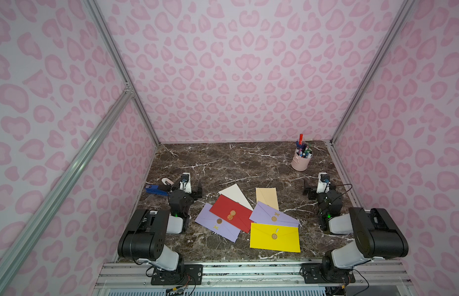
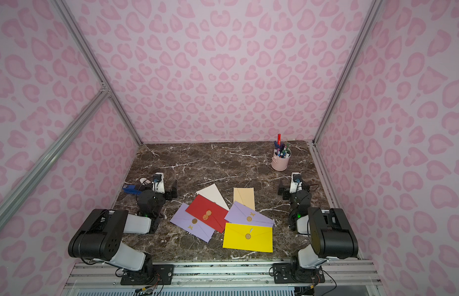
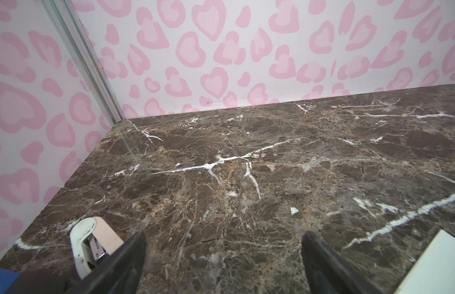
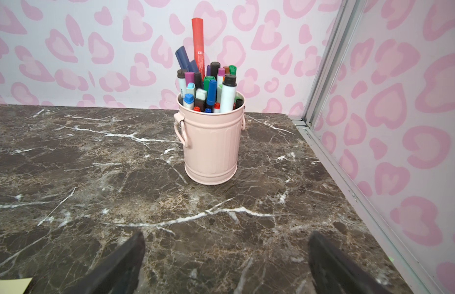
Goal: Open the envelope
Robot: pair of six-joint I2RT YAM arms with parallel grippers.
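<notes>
Several envelopes overlap on the marble table between my arms. The yellow envelope (image 1: 264,240) lies nearest the front edge, its flap down with a round seal. A purple envelope (image 1: 261,211) is partly under it, over a tan envelope (image 1: 267,196). To the left, a red envelope (image 1: 224,206) with gold seals covers part of a white one (image 1: 235,193) and another purple one (image 1: 209,219). My left gripper is open and empty, left of the pile. On the pile's right, my right gripper also stands open and empty.
A pink bucket of pens and markers (image 4: 212,147) stands at the back right. By the left gripper lie a blue stapler-like object (image 1: 155,190) and a small pale object (image 3: 92,240). The back middle of the table (image 1: 224,162) is bare.
</notes>
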